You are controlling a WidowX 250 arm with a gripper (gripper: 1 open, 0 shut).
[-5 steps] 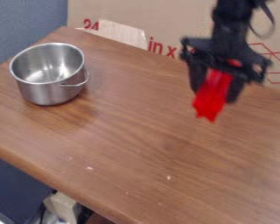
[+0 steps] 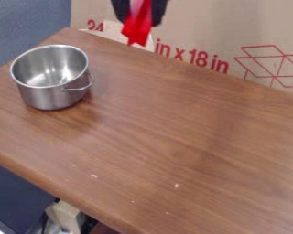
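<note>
At the top of the camera view my gripper (image 2: 139, 13) is shut on a blurred red object (image 2: 138, 26), held high above the back of the wooden table, up and to the right of a steel pot (image 2: 47, 85). The pot stands upright with a wire handle on its right side. Most of the gripper is out of frame.
The wooden table (image 2: 192, 155) is clear to the right of the pot and in front of it. A cardboard panel (image 2: 234, 23) with printed lettering stands along the back edge. The table's left edge drops to a dark blue area.
My gripper has risen and moved left from the right half of the table, carrying the red object with it. The pot has not moved.
</note>
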